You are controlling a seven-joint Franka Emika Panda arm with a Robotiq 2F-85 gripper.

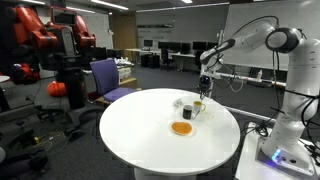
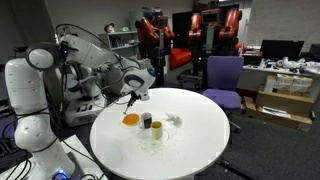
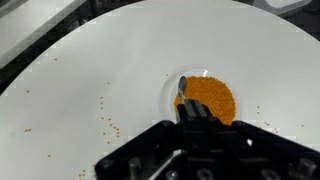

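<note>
My gripper is shut, and a thin metal spoon reaches out from between its fingers. In the wrist view the spoon's bowl overlaps the white plate, which bears a heap of orange grains. Whether spoon and grains touch cannot be told. From exterior view 2, the gripper hangs above the table, behind the plate of grains. A dark-and-white mug and a yellow cup stand to the right of the plate there.
Loose grains are scattered on the white round table beside the plate. A pale crumpled item lies right of the mug. The table's left part in exterior view 1 is clear. A purple chair stands behind the table.
</note>
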